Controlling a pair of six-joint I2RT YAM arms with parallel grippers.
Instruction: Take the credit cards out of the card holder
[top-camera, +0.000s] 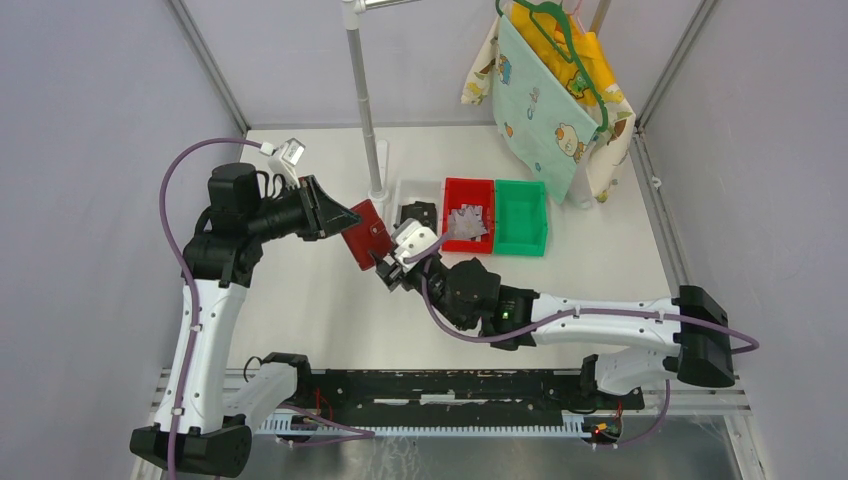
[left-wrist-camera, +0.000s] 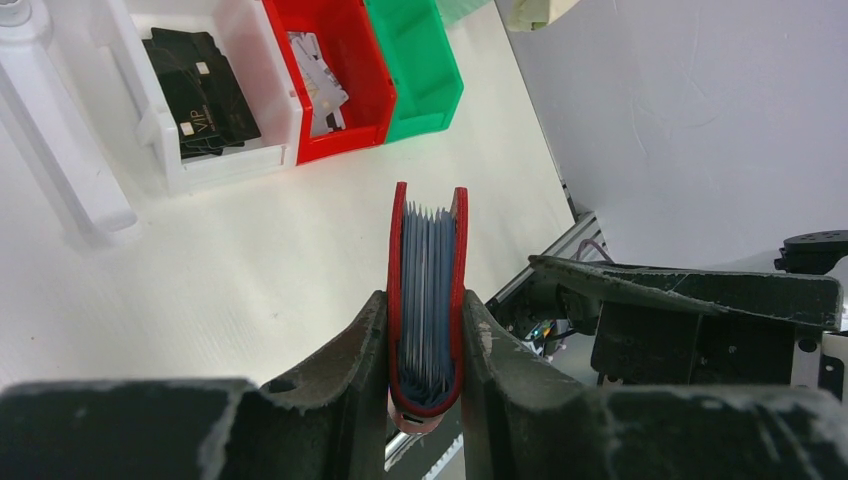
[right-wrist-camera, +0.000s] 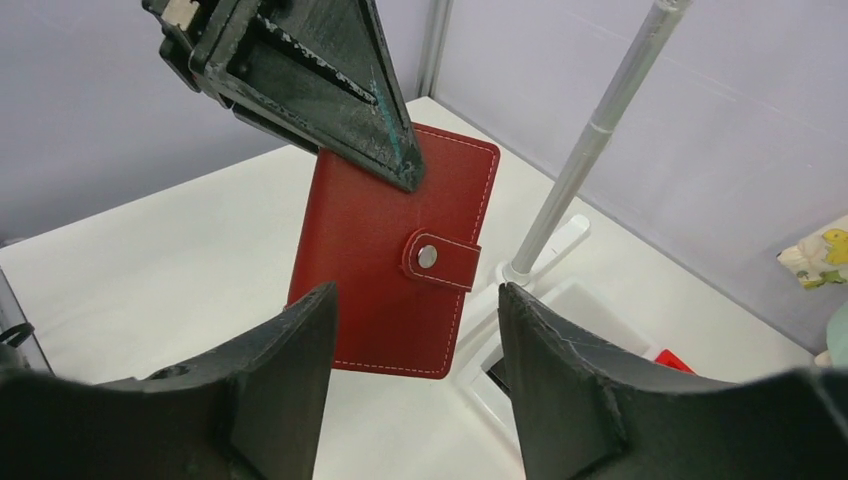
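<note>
A dark red card holder (top-camera: 368, 238) hangs above the table, with my left gripper shut on it. Seen edge-on in the left wrist view, its two red covers flank a thick stack of thin clear sleeves (left-wrist-camera: 427, 300). In the right wrist view the card holder (right-wrist-camera: 370, 270) faces me with its snap strap (right-wrist-camera: 443, 260) across one edge, and the left gripper's finger (right-wrist-camera: 370, 130) overlaps its top. My right gripper is part open in front of the holder's lower portion; nothing shows clamped between its fingers. Whether cards sit in the sleeves cannot be told.
A white bin (left-wrist-camera: 180, 178) holds black cards (left-wrist-camera: 205, 90), the red bin (left-wrist-camera: 345, 142) holds pale cards (left-wrist-camera: 318, 85), and the green bin (left-wrist-camera: 425, 122) looks empty. A white pole (top-camera: 362, 90) stands behind the holder; clothes (top-camera: 550, 110) hang at the back right.
</note>
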